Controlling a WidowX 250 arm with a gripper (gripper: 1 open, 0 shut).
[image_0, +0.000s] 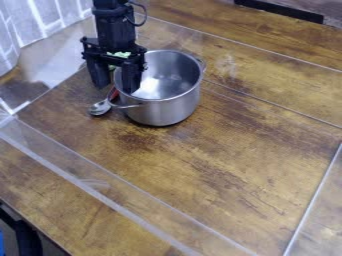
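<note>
My black gripper (115, 72) hangs at the upper left, over the left rim of a steel pot (163, 98). Its fingers partly cover the pot's near-left side, and I cannot tell whether they are open or shut. A spoon (100, 107) with a metal head lies left of the pot on the wooden surface, with something red along its handle beside the pot. A green item (119, 56) shows partly behind the gripper.
The wooden table (241, 160) is clear to the right and in front. Transparent panels or edges run along the left, the bottom and the right. A dark ledge is at the top right.
</note>
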